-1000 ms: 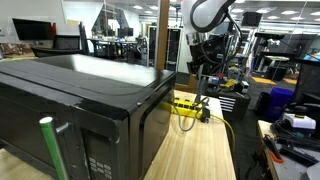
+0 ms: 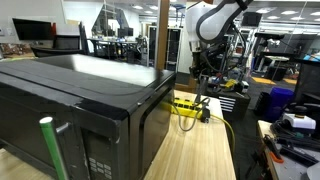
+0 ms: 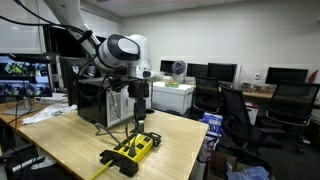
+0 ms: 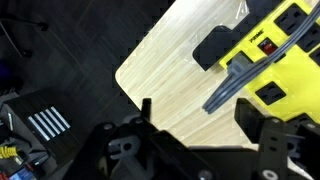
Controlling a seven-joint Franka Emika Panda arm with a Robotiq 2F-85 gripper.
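A yellow power strip point(image 4: 290, 62) with black sockets lies on the wooden table, at the upper right of the wrist view. A plug point(image 4: 240, 68) with a thick grey cable sits at one of its sockets. My gripper is part open, its fingertips apart, and nothing shows gripped between them. The grey cable's lower end is near the gap, to the right. In exterior view 2 the gripper point(image 3: 137, 122) points down just above the power strip point(image 3: 130, 154). Exterior view 1 shows the strip point(image 2: 188, 107) beyond the black oven, with the fingers small there.
A large black oven point(image 2: 125, 115) takes up the left of exterior view 1, close beside the strip. A yellow cord point(image 2: 229, 130) runs off the table's right side. Bare table point(image 3: 185, 130) lies right of the strip in exterior view 2.
Across the exterior view 1 frames the arm shifts only slightly near the power strip. The oven and the strip stay in place.
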